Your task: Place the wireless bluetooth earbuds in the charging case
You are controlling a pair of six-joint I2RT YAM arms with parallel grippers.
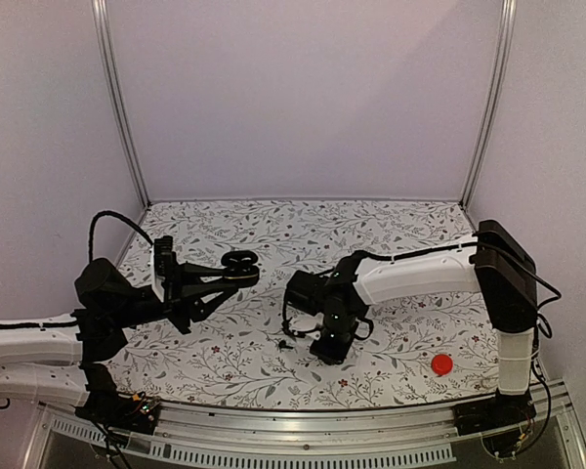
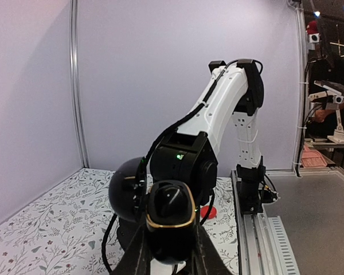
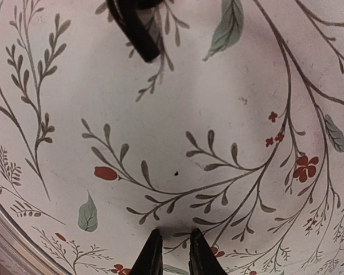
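Note:
The black charging case (image 1: 239, 266) with a gold rim (image 2: 171, 220) is in my left gripper (image 1: 230, 293), raised at the left, shut on it. My right gripper points down at the patterned cloth at centre front; its fingertips show a narrow gap with no object visible between them, and whether it grips anything is unclear. A black earbud-like piece (image 3: 137, 34) lies at the top of the right wrist view, apart from the fingertips; in the top view a small dark piece (image 1: 286, 345) lies left of that gripper.
A red round object (image 1: 441, 363) lies at the front right. The back of the cloth (image 1: 303, 220) is clear, bounded by white walls. A metal rail (image 1: 303, 440) runs along the front edge.

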